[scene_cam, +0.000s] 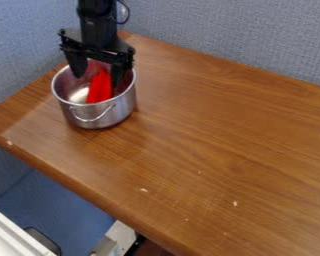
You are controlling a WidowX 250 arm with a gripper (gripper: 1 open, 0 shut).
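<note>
A steel pot [92, 112] with a wire handle stands near the left edge of the wooden table. Inside it lies a red object [100, 88], partly hidden by the rim and my gripper. My black gripper [96, 68] is over the pot, its open fingers reaching down into the upper part of it around the red object's top end. Whether the fingers touch the object cannot be told.
The wooden table [230, 150] is bare to the right and in front of the pot. A grey padded wall runs behind and to the left. Below the table's left edge are a blue floor and white items.
</note>
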